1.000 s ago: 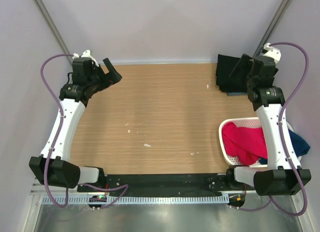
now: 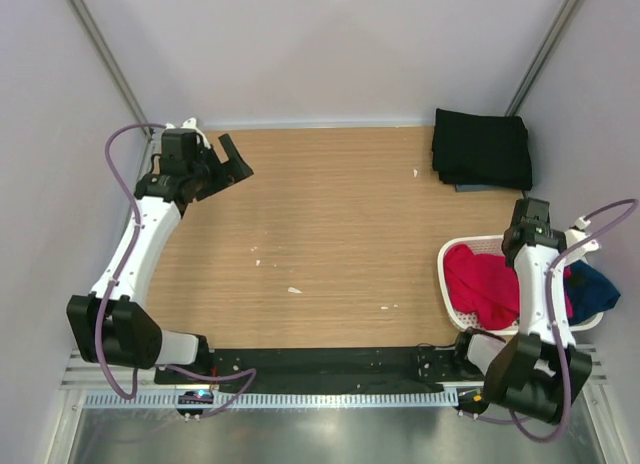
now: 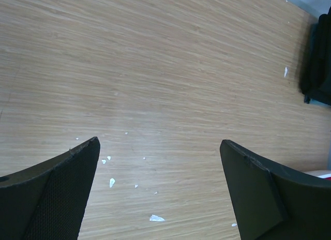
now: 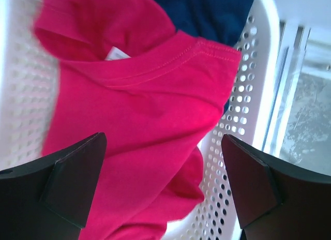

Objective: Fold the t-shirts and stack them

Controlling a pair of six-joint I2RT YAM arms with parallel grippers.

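A crumpled red shirt (image 2: 481,283) lies in a white perforated basket (image 2: 445,281) at the right front, beside a dark blue cloth (image 2: 592,290). Over that basket hangs my right gripper, open, its fingers (image 4: 77,173) on either side of the red shirt (image 4: 139,116) below with none of it held. A black folded stack (image 2: 482,151) rests at the back right, on a bluish layer (image 2: 488,188). On the left side of the table, my left gripper (image 2: 237,157) is open above bare wood, with nothing between its fingers.
The middle of the wooden table (image 2: 330,224) is clear except for small white scraps (image 2: 294,290). The basket stands at the table's front right, close to the right wall (image 2: 595,134).
My right arm has drawn back from beside the black stack and come down over the basket. The left arm has shifted slightly to the right and forward.
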